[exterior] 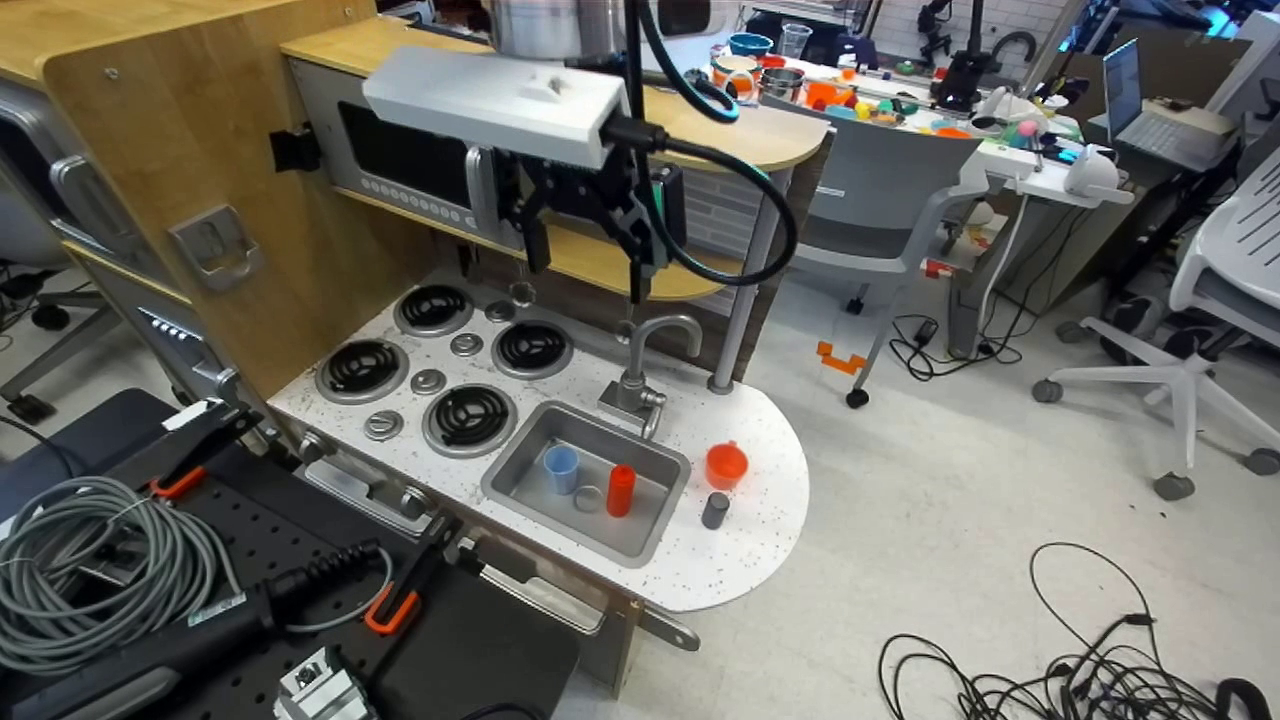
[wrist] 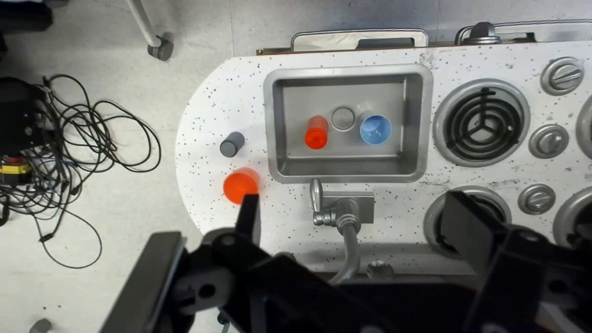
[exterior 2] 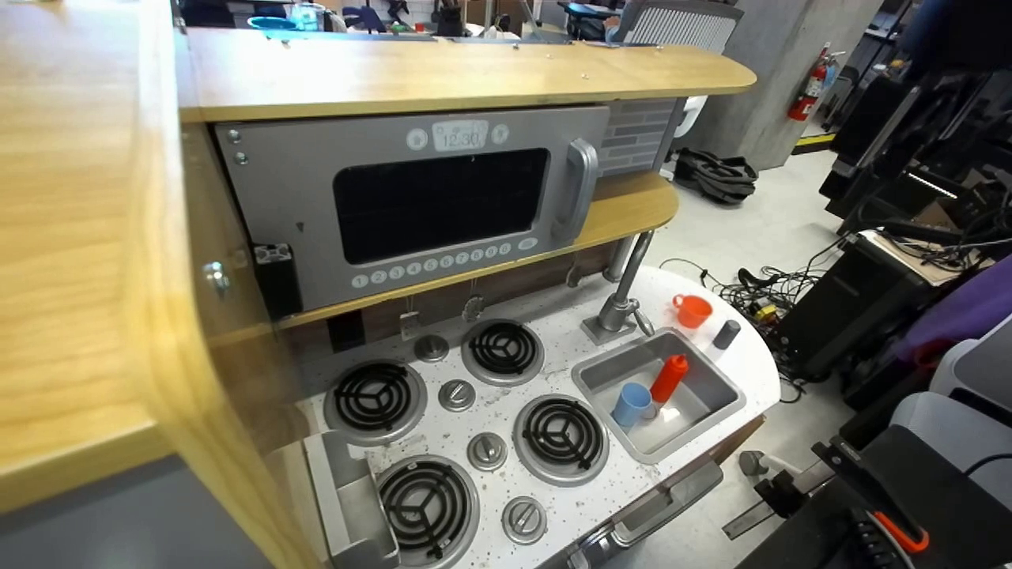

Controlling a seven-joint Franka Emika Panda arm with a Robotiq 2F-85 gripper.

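High above the toy kitchen counter, my gripper [exterior: 590, 266] stands open, with nothing between its fingers. In the wrist view the fingers [wrist: 470, 230] spread wide over the faucet side. The sink [wrist: 349, 178] holds a red bottle [wrist: 317, 133] and a light blue cup [wrist: 376, 130], both upright. On the counter right of the sink in exterior view 1 are an orange-red cup [exterior: 726, 466] and a small dark grey cylinder [exterior: 715, 511]. Exterior view 2 shows the same red bottle [exterior 2: 670, 378] and blue cup [exterior 2: 631, 405], but not my gripper.
A faucet [exterior: 654, 360] rises behind the sink. The shelf [exterior 2: 626, 210] and microwave [exterior 2: 417, 199] overhang the back of the counter. Several burners [exterior: 469, 420] and knobs cover the left side. The rounded counter end has free room.
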